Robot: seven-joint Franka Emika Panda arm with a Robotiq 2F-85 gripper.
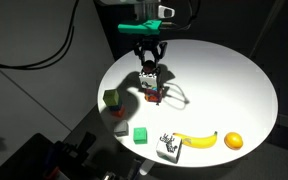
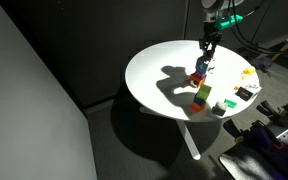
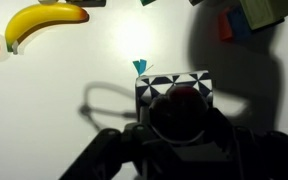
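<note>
A stack stands on the round white table. Its upper block point(image 1: 149, 82) has a black-and-white pattern, and a red-orange block point(image 1: 152, 97) lies beneath it. My gripper point(image 1: 149, 66) points down right over the stack. In the wrist view it is shut on a dark round object point(image 3: 179, 113), which hides part of the patterned block point(image 3: 160, 88) below. Whether that object rests on the block or hangs just above it, I cannot tell. In exterior view 2 the red-orange block point(image 2: 198, 77) shows at the foot of the stack.
Left of the stack are a green cube point(image 1: 111, 98) and a red block point(image 1: 118, 111). Nearer the front edge sit a grey cube point(image 1: 122, 129), a green block point(image 1: 140, 135), a patterned box point(image 1: 169, 147), a banana point(image 1: 195, 142) and an orange point(image 1: 233, 141). The table's right side is clear.
</note>
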